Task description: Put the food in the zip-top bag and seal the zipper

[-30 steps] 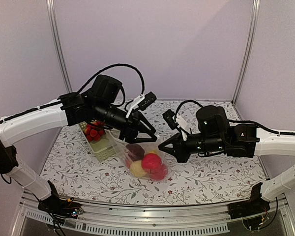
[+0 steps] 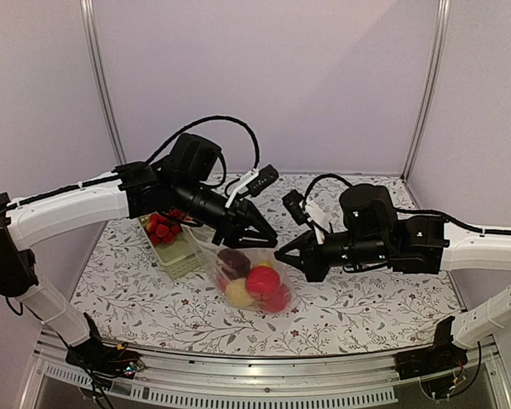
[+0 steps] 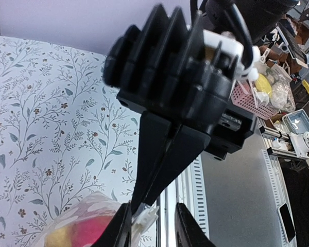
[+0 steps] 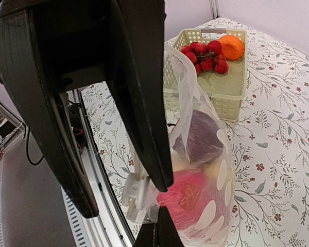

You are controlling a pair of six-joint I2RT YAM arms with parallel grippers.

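Observation:
The clear zip bag [image 2: 243, 281] [image 4: 195, 195] holds red, dark purple and pale yellow food and sits on the patterned table below both grippers. My right gripper [image 2: 281, 254] is shut at the bag's top, beside the white zipper slider [image 4: 136, 193] [image 3: 143, 218]; whether anything is between its tips is hard to tell. My left gripper [image 2: 268, 239] hangs just over the same spot, its fingers either side of the slider in the right wrist view; whether they grip it is unclear.
A basket [image 2: 177, 264] [image 4: 232, 85] with red produce and an orange item [image 4: 230, 46] stands at the back left. The table is clear right of the bag and near its front edge.
My left gripper has moved a little to the right, toward my right gripper, over the last second. The right arm and the bag look nearly unchanged.

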